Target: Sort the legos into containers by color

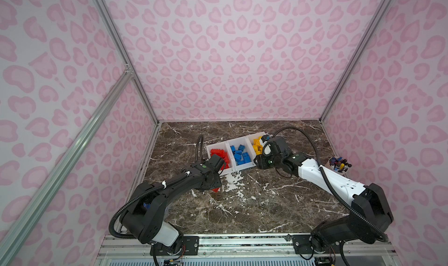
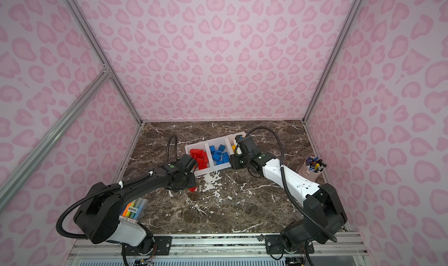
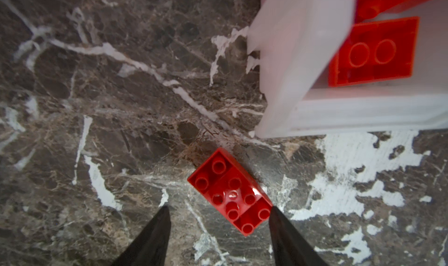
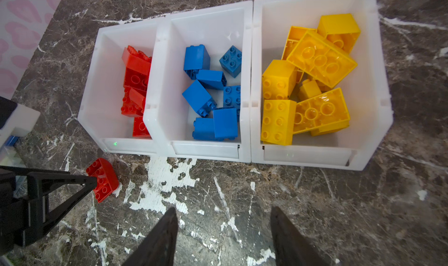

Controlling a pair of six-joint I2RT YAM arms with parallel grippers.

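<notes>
A single red brick [image 3: 230, 191] lies on the marble tabletop just outside the red bricks' container, its studs facing up. My left gripper is open over it, with the brick between and slightly ahead of the fingertips in the left wrist view. The right wrist view shows that same brick beside the left fingers [image 4: 74, 191]. My right gripper stands apart-jawed and empty, in front of the containers. Three joined white containers hold red bricks [image 4: 135, 79], blue bricks [image 4: 198, 98] and yellow bricks [image 4: 322, 58], one color to each.
A cup of markers [image 2: 311, 168] stands at the far right, and a pack of colored items [image 2: 134, 207] lies by the left arm's base. The front middle of the tabletop [image 1: 261, 205] is clear.
</notes>
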